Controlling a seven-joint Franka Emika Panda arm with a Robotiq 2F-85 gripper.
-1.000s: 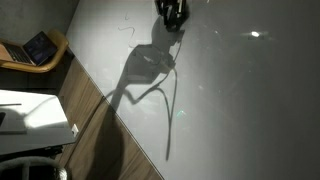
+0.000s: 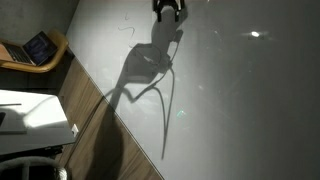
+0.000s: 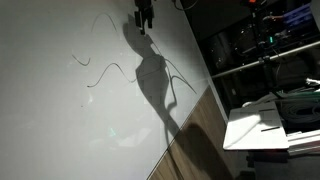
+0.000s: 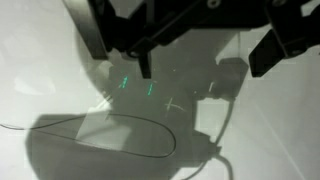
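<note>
My dark gripper hangs at the top edge of exterior view 1, its fingers apart and nothing visible between them. Exterior view 2 has the gripper near the top, over a broad white surface. On that surface a thin dark curved line runs to the left of the gripper. From the wrist, the line makes a rounded loop below the fingers; whether it is a cord or a drawn mark I cannot tell. The gripper's shadow covers part of it.
A white table stands beyond the surface's edge, over a wooden floor. A chair with a laptop on it is at the left of exterior view 1. Most of the white surface is bare.
In exterior view 1 my gripper has shifted slightly upward, toward the top edge of the view. Its shadow has changed a little; the furniture has not moved.
</note>
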